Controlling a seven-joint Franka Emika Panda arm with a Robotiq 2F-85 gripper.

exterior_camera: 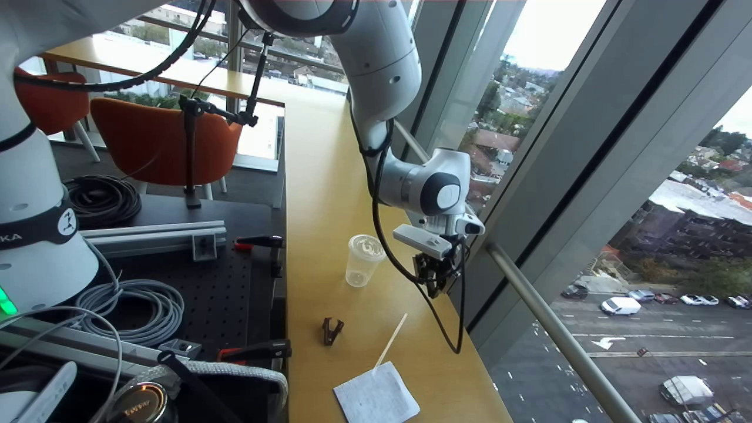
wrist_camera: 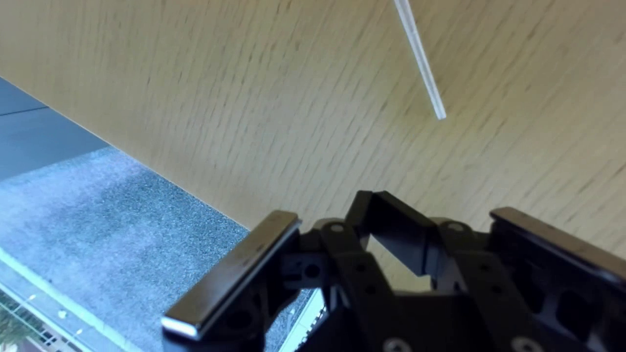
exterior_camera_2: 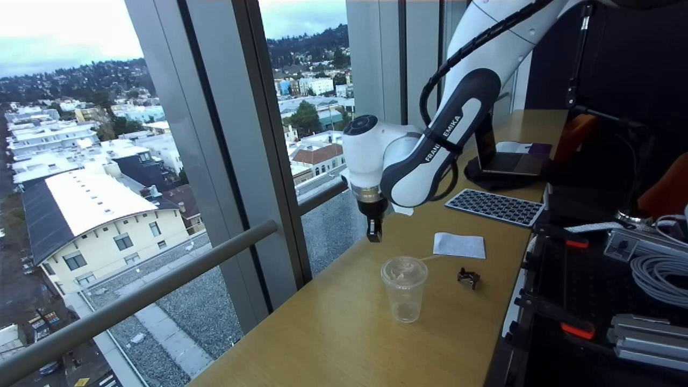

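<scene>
My gripper is above the table near its window-side edge, its fingertips together; nothing shows between them. In exterior view 1 the gripper [exterior_camera: 434,290] hangs to the right of a thin pale straw [exterior_camera: 393,336], apart from it. The straw [wrist_camera: 421,61] lies on bare wood in the wrist view, beyond the fingertips. Its other end reaches a folded white paper [exterior_camera: 377,393]. An upright clear plastic cup [exterior_camera: 361,268] with a lid stands farther along the table. A small dark brown clip [exterior_camera: 331,331] lies to the left of the straw.
A keyboard [exterior_camera_2: 495,207] and an open laptop [exterior_camera_2: 513,162] sit farther along the table in exterior view 2. The window rail [exterior_camera: 557,328] runs close beside the table edge. Bare tabletop surrounds the cup and clip.
</scene>
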